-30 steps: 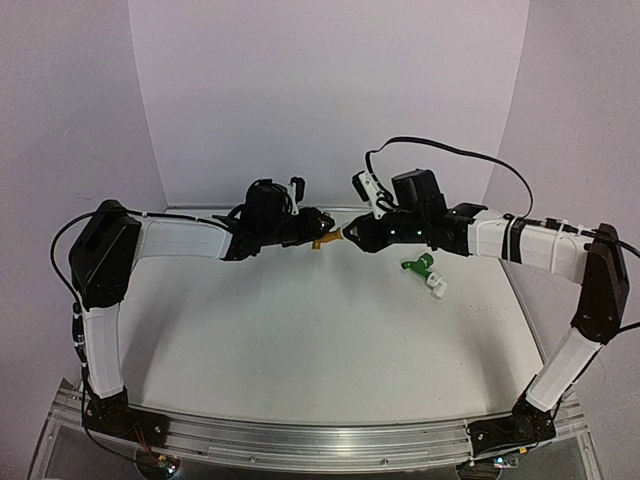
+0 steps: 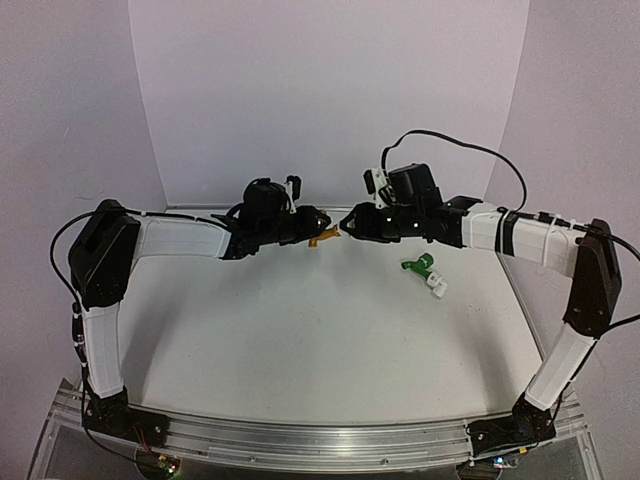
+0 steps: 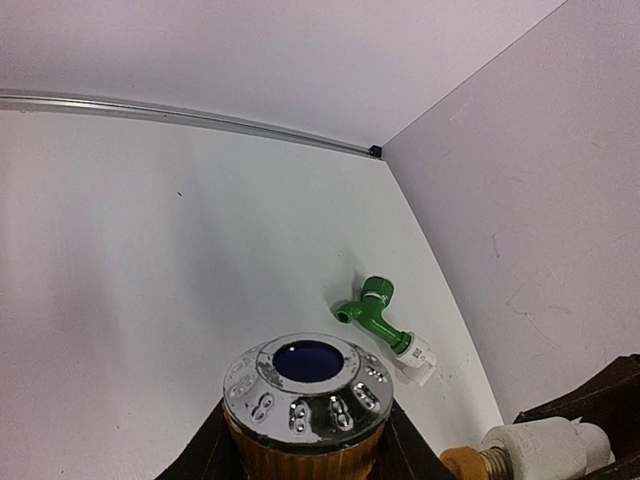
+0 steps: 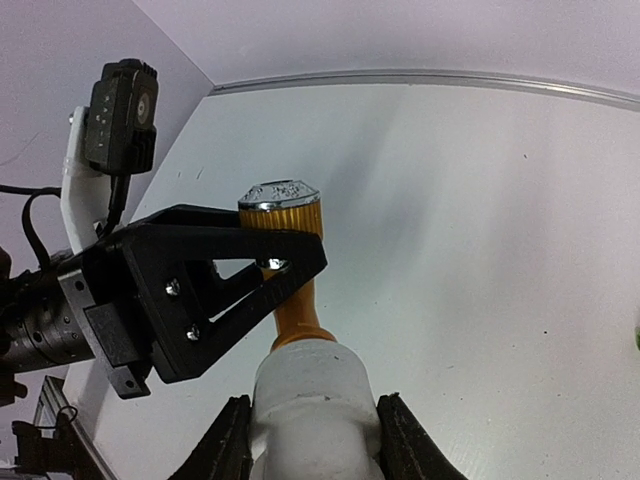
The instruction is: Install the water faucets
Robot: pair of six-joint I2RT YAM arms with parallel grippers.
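Observation:
My left gripper (image 2: 326,222) is shut on the head of an orange faucet (image 2: 323,237), above the table. A chrome cap (image 3: 309,362) with a dark blue centre tops that head. My right gripper (image 2: 347,224) faces it from the right, shut on a white pipe fitting (image 4: 312,400). The faucet's brass thread (image 3: 498,464) meets the open end of the white fitting in the left wrist view; how deep it sits cannot be told. The faucet's spout is mostly hidden. A green faucet (image 2: 417,266) lies on the table, a white fitting (image 2: 437,285) at its end.
The white table (image 2: 290,340) is bare in front of the left arm. Pale walls (image 2: 330,100) stand behind and at the sides, and a metal rail (image 2: 310,440) runs along the front edge.
The left arm and green faucet look unmoved.

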